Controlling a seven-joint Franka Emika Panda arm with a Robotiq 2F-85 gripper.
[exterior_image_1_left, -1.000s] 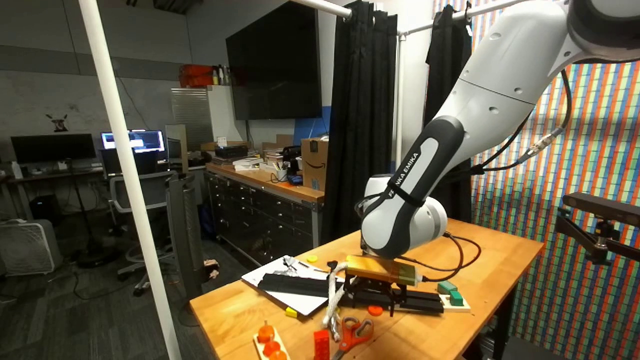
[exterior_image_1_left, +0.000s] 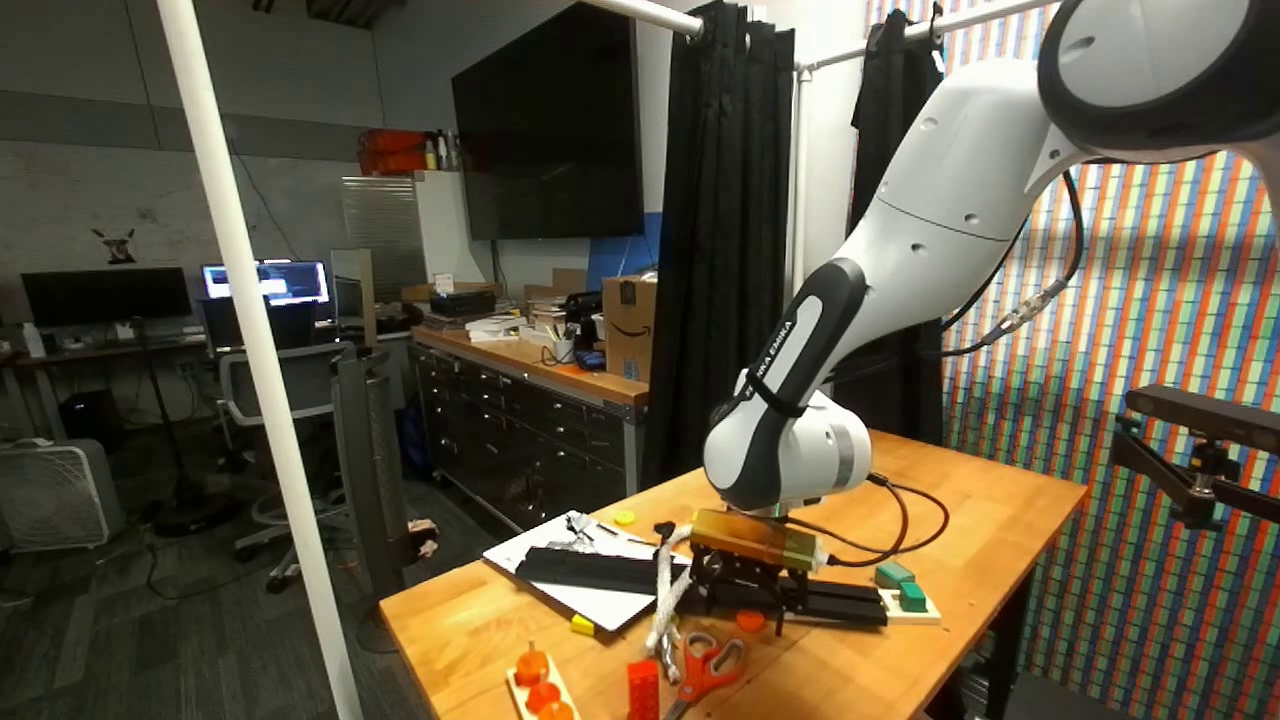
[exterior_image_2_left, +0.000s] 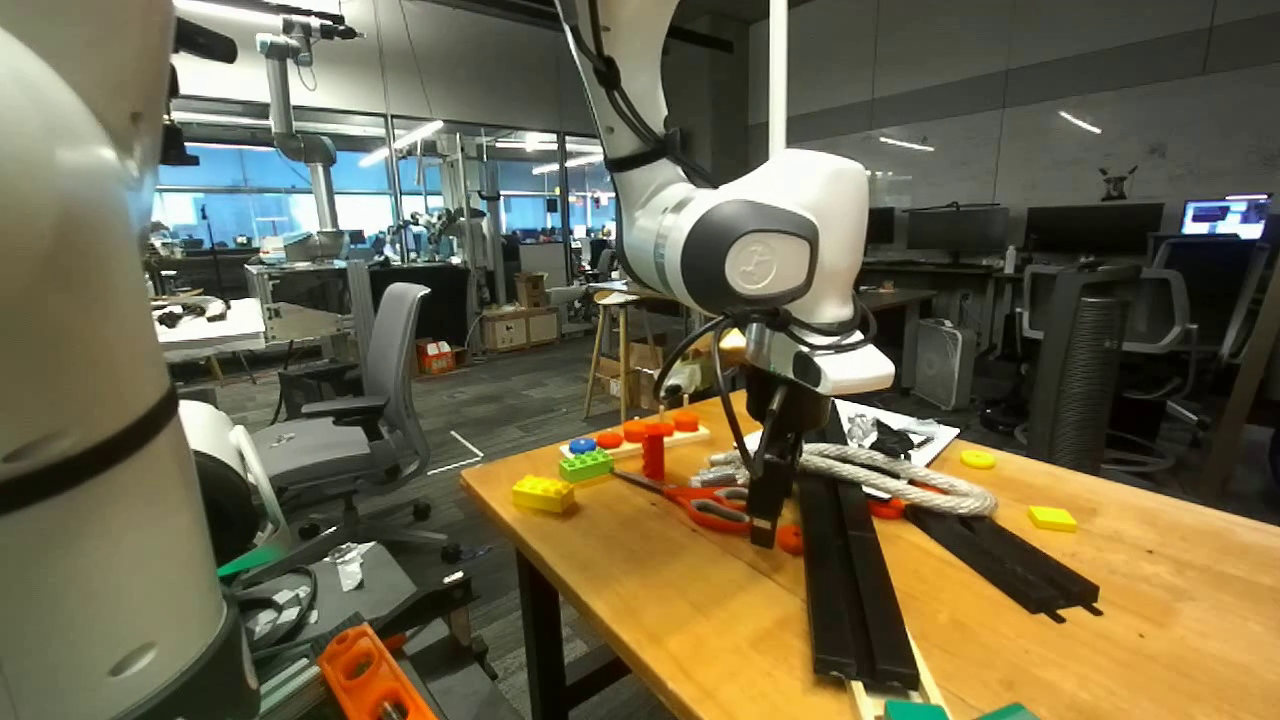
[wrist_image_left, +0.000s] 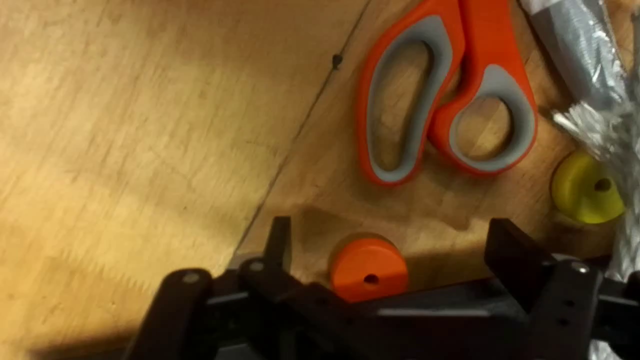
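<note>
In the wrist view an orange disc (wrist_image_left: 370, 271) with a small hole lies on the wooden table, between the spread fingers of my gripper and left of their middle. My gripper is open, and bare table shows on both sides of the disc. Part of the disc's near side is hidden by the gripper body. In exterior view 1 the gripper (exterior_image_1_left: 741, 606) points down over the table, near the disc (exterior_image_1_left: 751, 620).
Orange-handled scissors (wrist_image_left: 447, 96) lie just beyond the disc. To the right are a yellow disc (wrist_image_left: 585, 191) and a rope with a silver-wrapped end (wrist_image_left: 591, 66). Black track pieces (exterior_image_2_left: 849, 576) run beside the gripper. The table's near-left part (exterior_image_2_left: 624, 564) is clear.
The arm has shifted left in exterior view 1, its elbow most of all. The gripper has moved only slightly. The orange disc has stayed in place.
</note>
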